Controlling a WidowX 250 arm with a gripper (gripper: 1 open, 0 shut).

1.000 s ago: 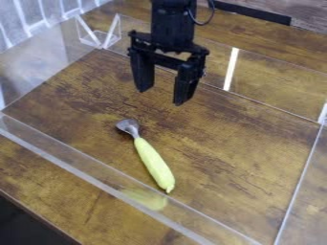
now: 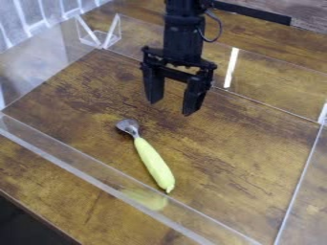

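Observation:
My black gripper [image 2: 174,96] hangs over the back half of the wooden board, its two fingers apart with nothing between them. In front of it and a little to the left, a utensil with a pale yellow handle [image 2: 152,158] and a silver metal head [image 2: 128,126] lies on the board, angled from upper left to lower right.
Clear plastic walls [image 2: 83,147] surround the wooden work area [image 2: 250,144]. A small white frame [image 2: 99,29] stands at the back left, and a white strip [image 2: 231,67] is at the back. The right side of the board is bare.
My gripper has shifted slightly down and to the right in the view over the last second. The utensil lies where it was.

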